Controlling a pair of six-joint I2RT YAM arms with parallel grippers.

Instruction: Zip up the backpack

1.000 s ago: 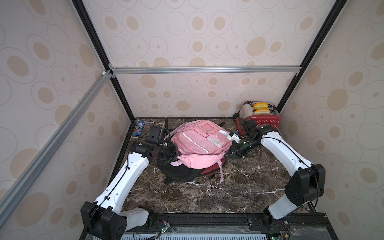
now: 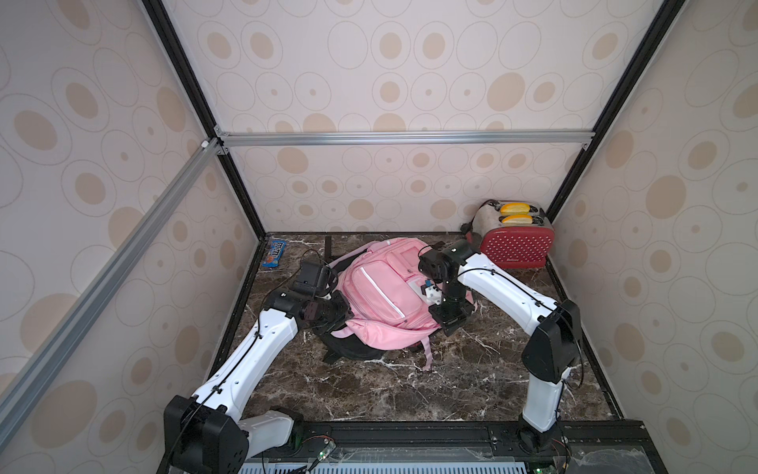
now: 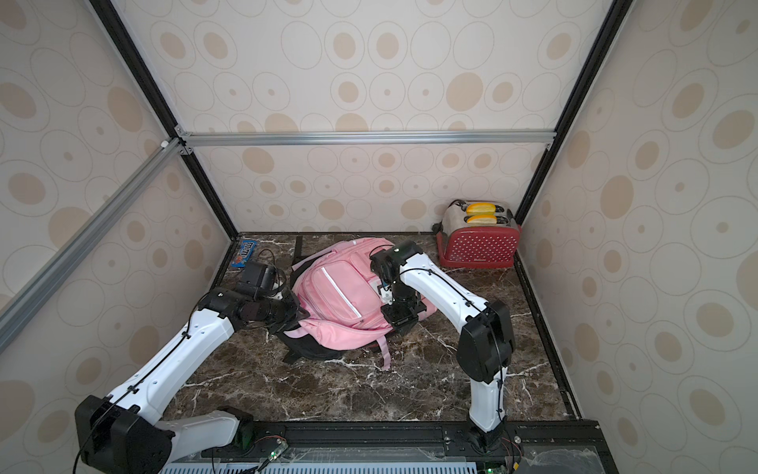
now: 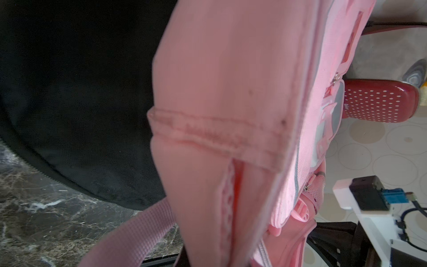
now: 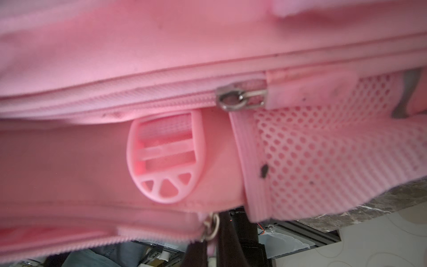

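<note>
The pink backpack [image 2: 387, 284] lies on the dark marble table, a black bag under it showing at the left in the left wrist view. At the backpack's left edge my left gripper [image 2: 341, 313] is shut on pink fabric; its fingertips are nearly all out of sight below the left wrist view. My right gripper is shut on a metal zipper pull [image 5: 210, 227] at the lower right of the bag. Left of that pull the zipper's edges [image 5: 89, 244] stand apart. Another zipper slider [image 5: 240, 98] sits higher up, beside a mesh pocket [image 5: 329, 133].
A red-and-grey case with yellow items on top [image 2: 513, 245] stands in the back right corner. At the back left lies a small blue packet [image 2: 274, 252]. Bare tabletop [image 2: 379, 395] stretches in front of the backpack.
My right gripper has moved left and toward the front along the backpack's lower side. The front flap and its strap have shifted left with it. The left arm has moved only slightly.
</note>
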